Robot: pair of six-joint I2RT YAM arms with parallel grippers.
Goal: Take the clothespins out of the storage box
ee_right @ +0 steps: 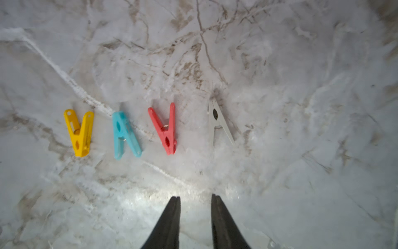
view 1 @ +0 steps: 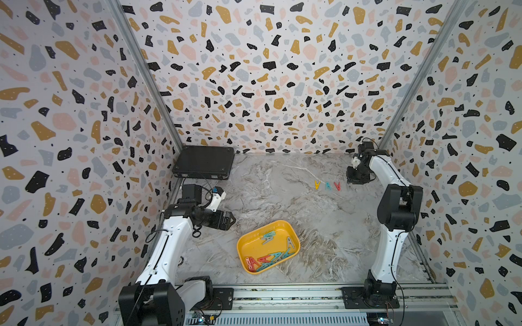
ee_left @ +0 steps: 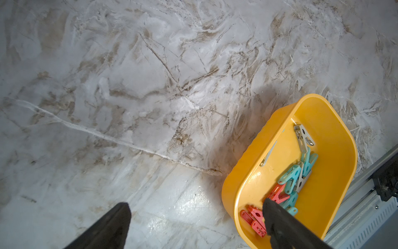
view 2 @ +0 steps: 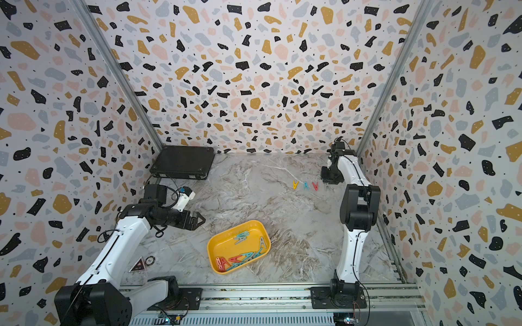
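The yellow storage box (view 1: 243, 237) stands near the table's front edge with several red, teal and grey clothespins (ee_left: 292, 174) inside. Toward the back right, a yellow clothespin (ee_right: 79, 132), a teal clothespin (ee_right: 125, 134), a red clothespin (ee_right: 165, 128) and a grey clothespin (ee_right: 218, 120) lie in a row on the table. In the right wrist view, my right gripper is above the table with a gap between its fingers and nothing in it. My left gripper is wide open and empty, left of the box in the top views.
A black case (view 1: 204, 162) lies at the back left. The marbled table (view 1: 282, 195) is bare between the arms, apart from the yellow box and the row of clothespins. A metal rail (view 1: 304, 290) runs along the front edge.
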